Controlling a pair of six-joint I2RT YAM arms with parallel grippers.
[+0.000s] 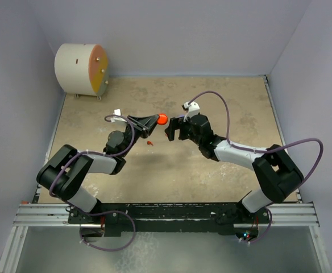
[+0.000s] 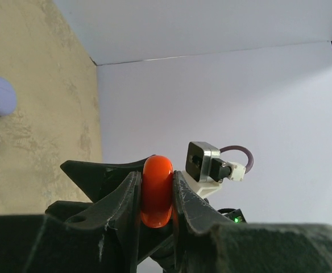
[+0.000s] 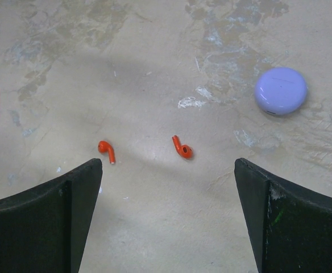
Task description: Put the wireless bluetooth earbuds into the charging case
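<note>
An orange-red charging case [image 2: 157, 193] is clamped between the fingers of my left gripper, held above the table. In the right wrist view, two small red earbuds lie apart on the table: the left earbud [image 3: 105, 151] and the right earbud [image 3: 182, 148]. My right gripper stands open above the table, nothing between its fingers. The top view has the case [image 1: 162, 119] just left of the right gripper's fingers. Its inside does not show, so I cannot tell whether the lid is open.
A rounded lavender case [image 3: 281, 91] sits on the table, up and right of the earbuds. At the back left stands a cream drum-shaped cabinet [image 1: 75, 68] with orange drawers. The table's right rear [image 1: 245, 96] is clear.
</note>
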